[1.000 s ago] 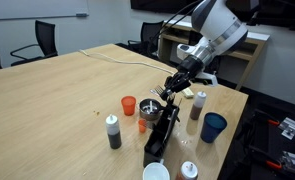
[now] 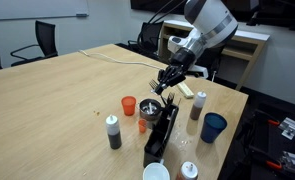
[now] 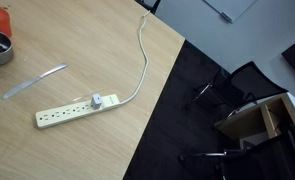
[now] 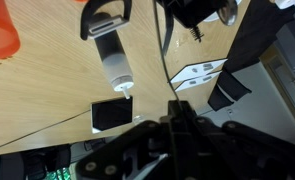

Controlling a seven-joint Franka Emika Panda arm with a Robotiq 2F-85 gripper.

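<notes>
In exterior view 1 my gripper [image 2: 170, 77] hangs above the black caddy [image 2: 159, 137]. It is shut on a slim fork [image 2: 155, 87], whose tines point to the left of the fingers. The wrist view shows the fork's thin metal stem running up from my gripper, seen nearly edge-on. Other utensil ends [image 2: 169, 99] stick up from the caddy just below. The exact grip on the fork is too small to make out.
Near the caddy stand a metal bowl [image 2: 150, 113], a red cup [image 2: 129, 105], a blue cup [image 2: 213, 126], a white cup [image 2: 156, 172] and several bottles. A power strip [image 3: 77, 111] lies beside a knife [image 3: 35, 81]. The table's left side is clear.
My gripper has risen from close over the caddy, and the fork now shows clear beside its fingers. The caddy and the cups have stayed in place.
</notes>
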